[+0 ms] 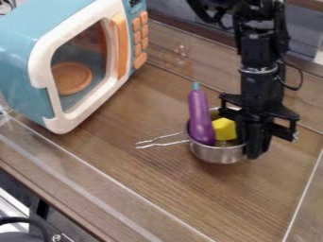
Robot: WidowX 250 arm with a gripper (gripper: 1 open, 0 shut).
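Observation:
A small metal pot (217, 154) with a thin wire handle pointing left sits on the wooden counter. In it are a purple toy eggplant (199, 121), standing fairly upright, and a yellow block (225, 128). My black gripper (255, 139) is at the pot's right side, low by its rim; whether its fingers are closed on the rim is unclear.
A toy microwave (57, 61), light blue and white with an orange door handle, stands at the upper left with its window showing an orange plate. The counter (151, 189) is clear in front and left of the pot.

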